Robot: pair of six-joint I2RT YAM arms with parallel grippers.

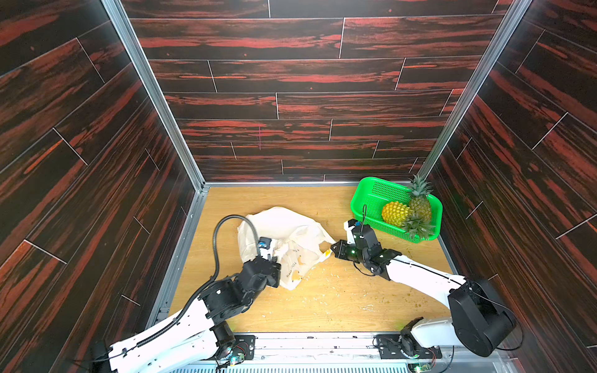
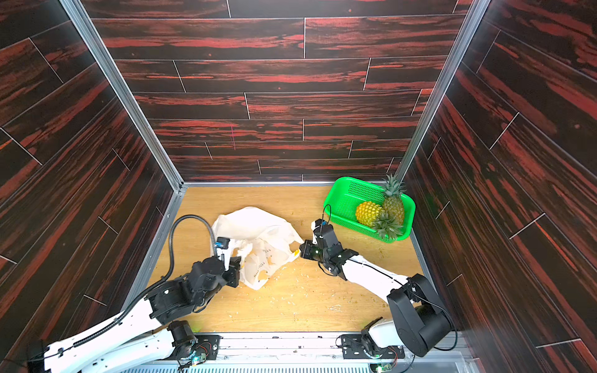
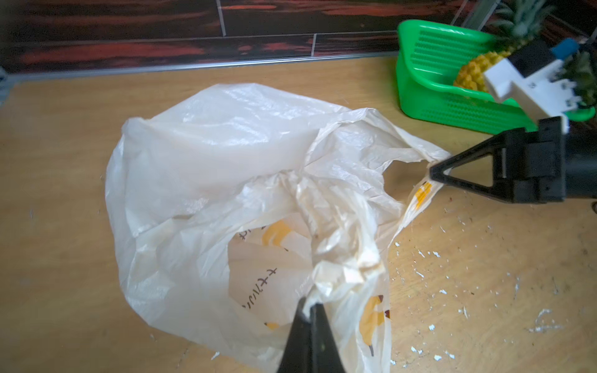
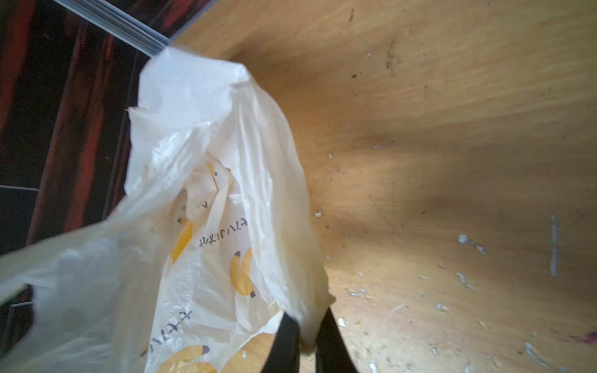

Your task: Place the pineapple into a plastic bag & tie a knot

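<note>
A crumpled white plastic bag with yellow print (image 1: 281, 225) (image 3: 186, 155) (image 4: 199, 236) lies spread on the wooden table. My left gripper is shut with a bunched strip of the bag at its tips. My right gripper is shut on the bag's right end, pulled out into a narrow strip. A yellow pineapple (image 1: 395, 213) (image 2: 367, 213) and a leafy pineapple (image 1: 420, 205) (image 2: 393, 205) lie in the green basket, outside the bag.
The green basket (image 1: 367, 192) (image 3: 416, 93) stands at the back right, just behind my right arm. The table (image 1: 323, 298) is bare at the front and left, with small white scraps scattered on it.
</note>
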